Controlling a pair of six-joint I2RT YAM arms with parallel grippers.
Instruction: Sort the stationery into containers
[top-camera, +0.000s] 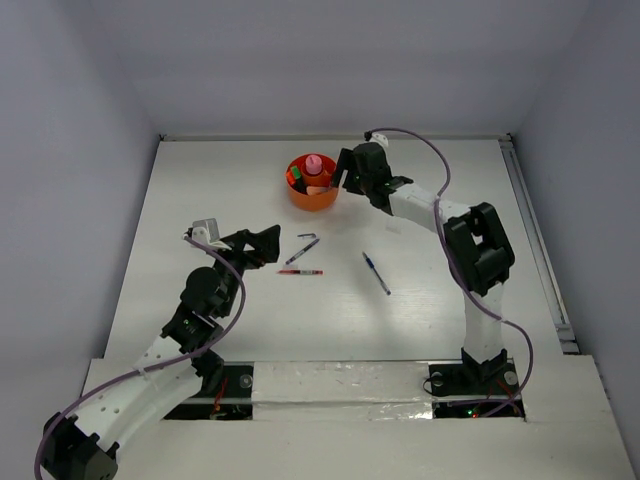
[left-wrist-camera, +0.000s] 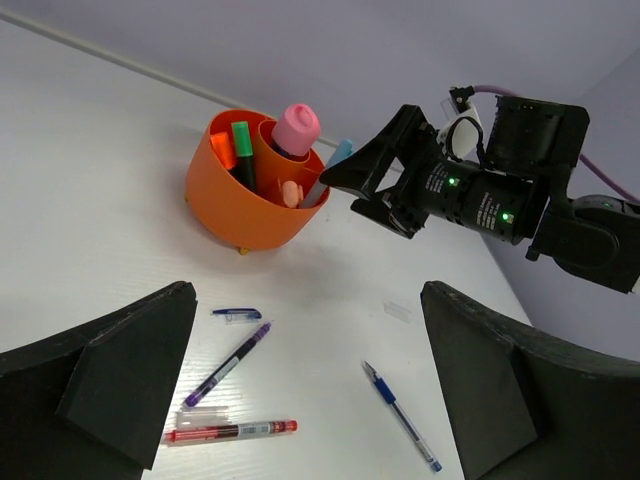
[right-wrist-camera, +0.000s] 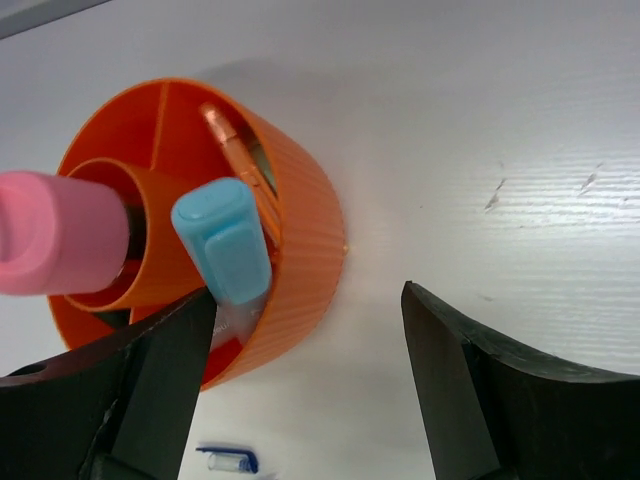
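An orange organizer (top-camera: 312, 200) at the back middle holds a pink-topped item (right-wrist-camera: 62, 232), a green-capped marker and a light-blue-topped item (right-wrist-camera: 222, 237). My right gripper (top-camera: 345, 170) is open at the organizer's right rim, close to the light-blue top. On the table lie a purple pen (left-wrist-camera: 228, 363), a blue cap (left-wrist-camera: 236, 312), a red pen (left-wrist-camera: 230, 431) and a blue pen (left-wrist-camera: 401, 416). My left gripper (top-camera: 264, 246) stands open to the left of the pens, empty.
Walls enclose the table (top-camera: 170, 220) at back and sides. The table's left part and right rear area around the arms are mostly bare.
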